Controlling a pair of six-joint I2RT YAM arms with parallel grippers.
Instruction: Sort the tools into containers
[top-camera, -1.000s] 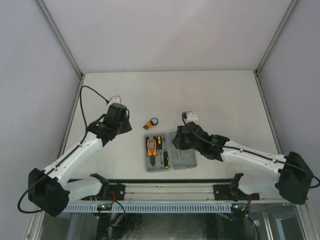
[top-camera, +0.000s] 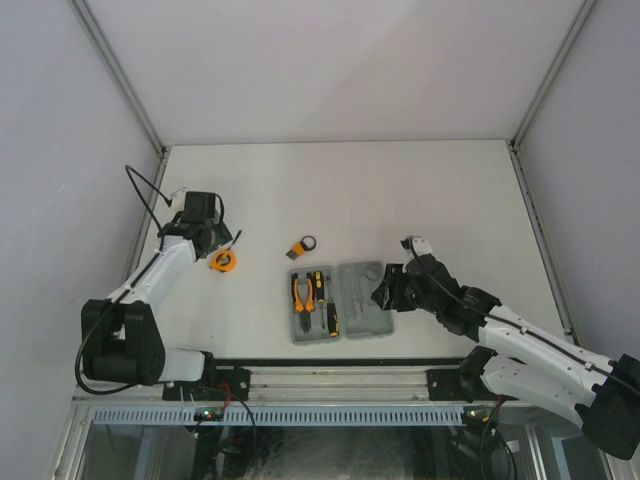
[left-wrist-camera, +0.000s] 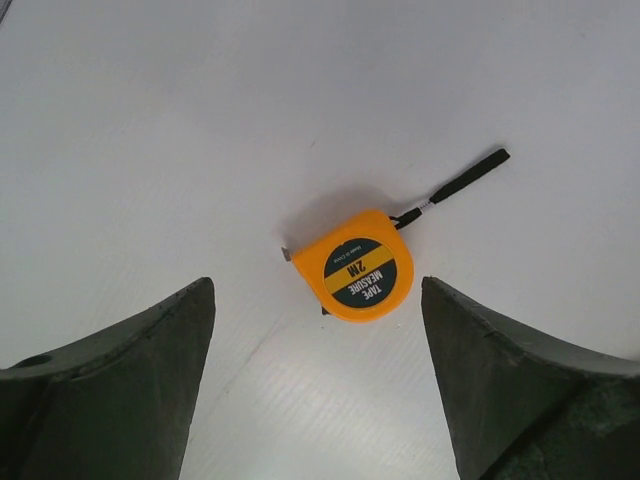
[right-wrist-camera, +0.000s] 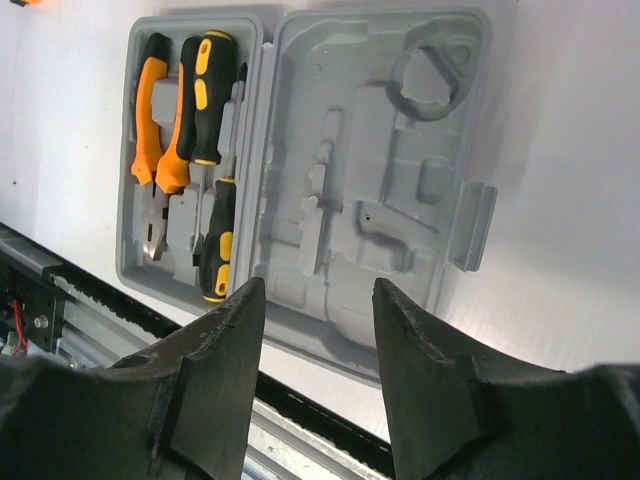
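An orange tape measure (left-wrist-camera: 358, 266) with a black strap lies flat on the table, label up. My left gripper hovers over it, open, fingers apart on either side and nothing between them. In the right wrist view, pliers (right-wrist-camera: 172, 160), a screwdriver (right-wrist-camera: 211, 95) and a second screwdriver (right-wrist-camera: 217, 245) lie in the left half of the open grey tool case (right-wrist-camera: 265, 170). The right half is empty of tools. Above that empty half is my right gripper, its fingers parted with no tool between them. An orange and black tool (top-camera: 302, 246) lies behind the case.
The case stands close to the table's front edge (top-camera: 310, 361). A small latch flap (right-wrist-camera: 473, 226) sticks out from its right side. The back and right of the white table (top-camera: 400, 190) are clear.
My left gripper has moved left, uncovering the tape measure in the top view. The right gripper has shifted right and slightly forward, over the empty half of the case. The tools in the case have not moved.
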